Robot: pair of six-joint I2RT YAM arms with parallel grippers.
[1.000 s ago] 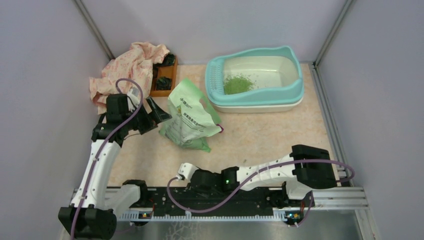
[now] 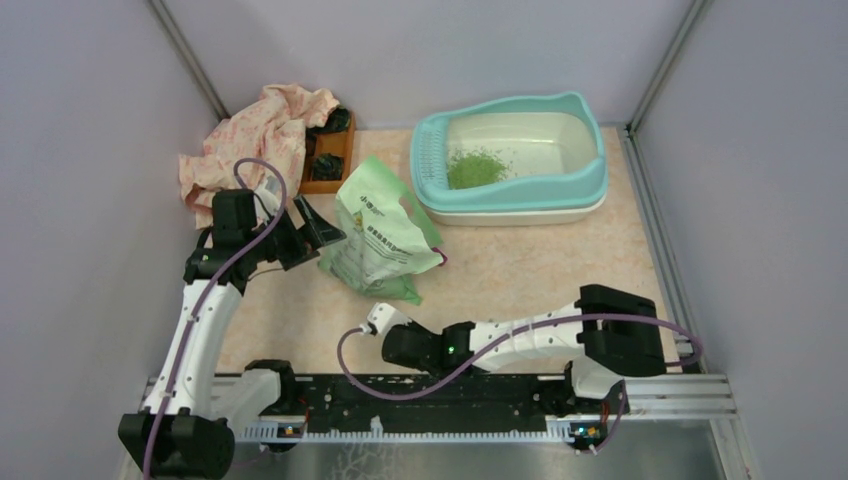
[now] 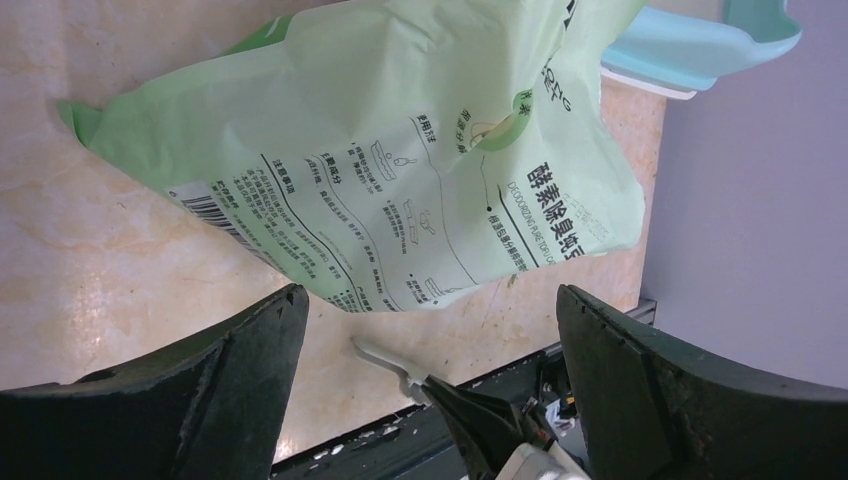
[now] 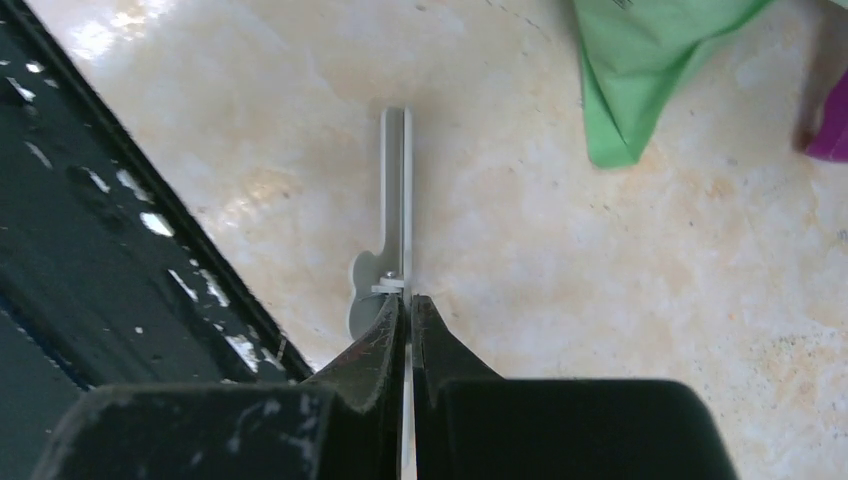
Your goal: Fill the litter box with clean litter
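Note:
A green-white litter bag lies crumpled mid-table, filling much of the left wrist view. The litter box with a teal rim holds a patch of green granules. My left gripper is open above the bag, nothing between its fingers. My right gripper is shut at the front edge, its tips holding a grey slim tool, apparently a long bag-sealing clip.
A pink patterned cloth and a wooden tray with black bundles sit at back left. Table space right of the bag and below the box is clear. Walls enclose the sides and back.
My right arm has moved a little away from the front edge, toward the bag. The bag, box and left arm look almost unchanged.

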